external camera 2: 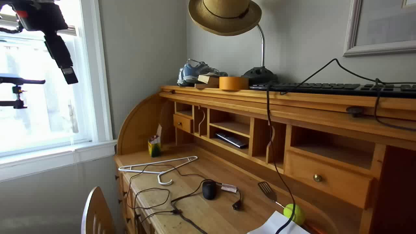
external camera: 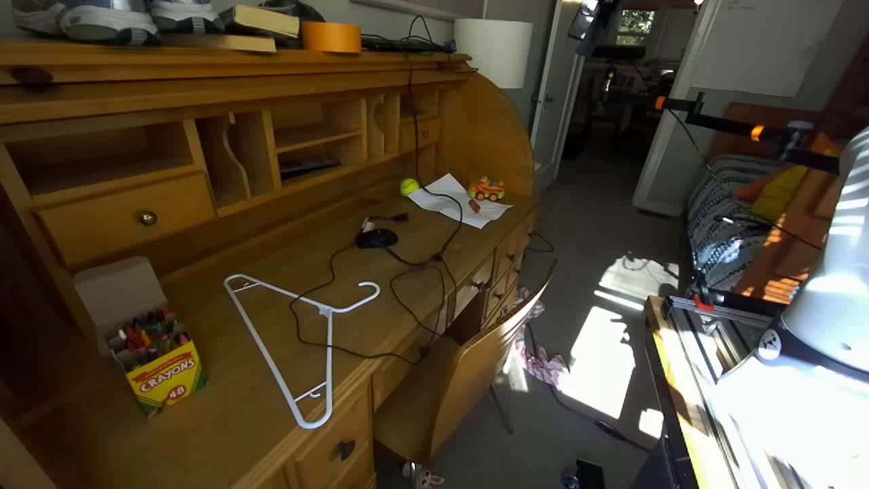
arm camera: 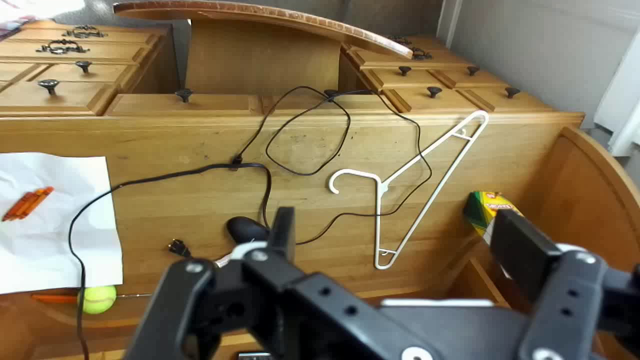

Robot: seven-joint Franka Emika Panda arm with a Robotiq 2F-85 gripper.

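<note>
My gripper is open above the roll-top desk, its two dark fingers spread wide with nothing between them. Below it on the desktop lies a white plastic hanger (arm camera: pixel 379 210), with a thin black cable crossing over it. A yellow-green crayon box (external camera: pixel 168 375) stands open, full of crayons, at one end of the desk; in the wrist view the right finger partly covers it. The black mouse (external camera 2: pixel 209 189) sits mid-desk among cables. Toward the other end, white paper (arm camera: pixel 57 240) bears a few orange crayons (arm camera: pixel 27 203). An orange toy vehicle (external camera: pixel 486 189) stands at the paper's edge.
A tennis ball (external camera 2: pixel 294 214) and a spatula (external camera 2: pixel 267 190) lie near the cubbyholes. One cubby holds a remote (external camera 2: pixel 231 140). A cable hangs from the top shelf. A wooden chair (external camera: pixel 472 367) stands at the desk's front. Shoes and orange tape (external camera 2: pixel 233 83) sit on top.
</note>
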